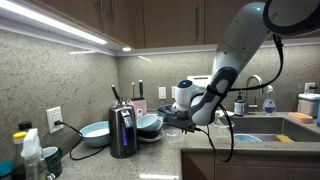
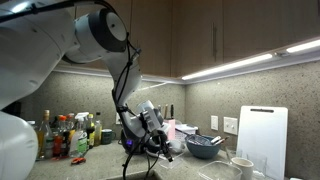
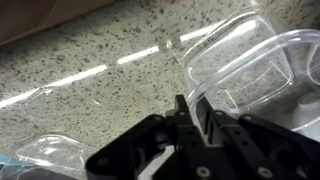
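My gripper is low over the speckled counter (image 3: 110, 85) in the wrist view. Its black fingertips are close together at the curved rim of a clear vessel (image 3: 250, 58). Whether they grip that rim or only stand around it is unclear. Under and beside this rim lies a clear rectangular container (image 3: 232, 68), its outline partly overlapped by the vessel. Another clear container (image 3: 55, 152) shows at the lower left. From exterior view 1, the gripper (image 1: 188, 124) points down near clear items on the counter, and its fingertips are hard to make out.
A black appliance (image 1: 123, 132) and blue bowls (image 1: 95, 134) stand left of the arm. The sink (image 1: 268, 126) lies to the right. Bottles (image 2: 80, 138) crowd the counter in exterior view 2. The counter's front strip (image 1: 240, 146) looks free.
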